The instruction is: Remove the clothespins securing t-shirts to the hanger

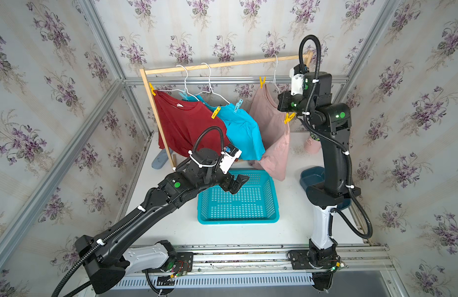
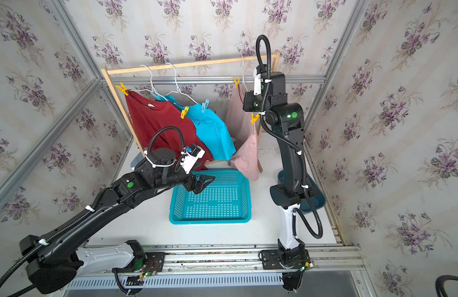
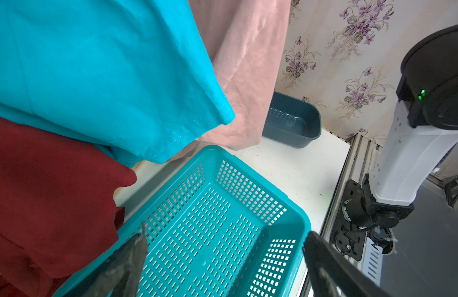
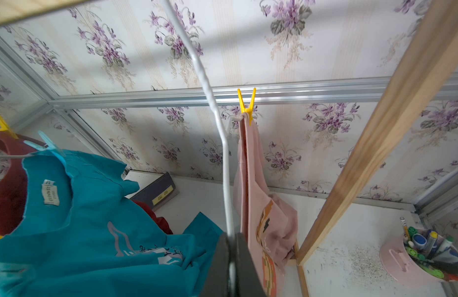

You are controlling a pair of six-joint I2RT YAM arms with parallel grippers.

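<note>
The pink t-shirt hangs from a white wire hanger, with one yellow clothespin at its far shoulder and another yellow clothespin at the near one. My right gripper is shut on the hanger's wire, which runs down between its fingertips. To the left hang a blue t-shirt with a light blue clothespin and a red t-shirt with yellow clothespins at its shoulders. My left gripper stands open and empty above the teal basket, below the shirts.
The empty teal basket sits on the white table. A wooden rack carries the hangers. Behind the right arm lies a dark blue bin, and a pink pot of pens stands at the back right.
</note>
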